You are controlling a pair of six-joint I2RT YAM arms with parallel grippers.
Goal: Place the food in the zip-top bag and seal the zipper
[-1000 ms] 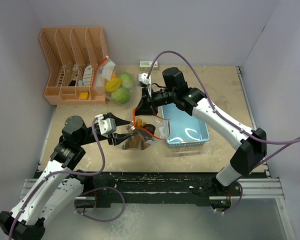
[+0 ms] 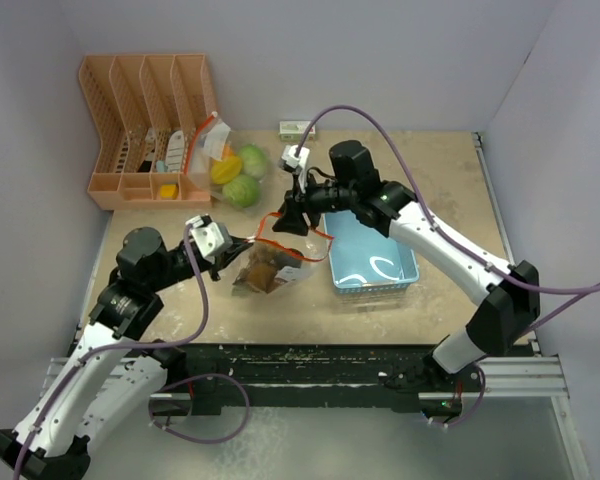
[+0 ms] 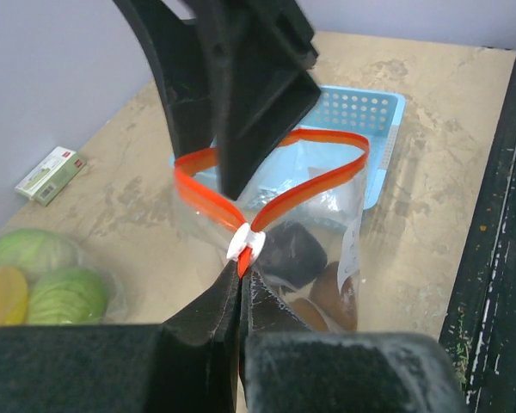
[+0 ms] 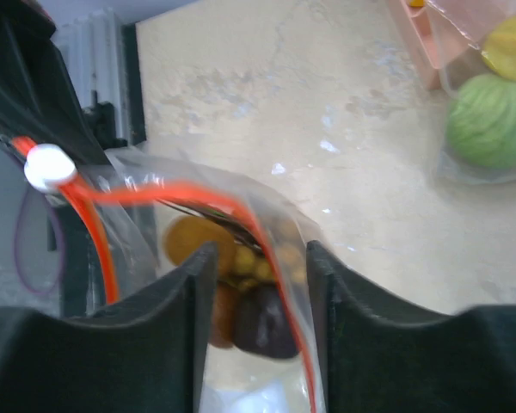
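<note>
A clear zip top bag (image 2: 270, 265) with an orange zipper rim stands on the table, its mouth spread, brown and yellow food (image 4: 267, 318) inside. My left gripper is shut on the zipper's end at the white slider (image 3: 245, 244). Over the far part of the mouth is my right gripper (image 2: 292, 218). Its fingers (image 4: 202, 323) stand apart, and in the right wrist view part of the orange rim (image 4: 279, 284) runs through the gap without being clamped. The food's lower part is partly hidden by the bag's film.
Right of the bag sits a blue basket (image 2: 372, 285). Behind on the left are a second bag (image 2: 242, 190) with green and yellow food and an orange-pink organizer (image 2: 135, 185). A small box (image 2: 296, 131) lies at the back. Bare table shows at front and right.
The left gripper has shut on the zipper end and moved slightly left, drawing the bag along. The right gripper's fingers have parted, and the bag's mouth has changed shape.
</note>
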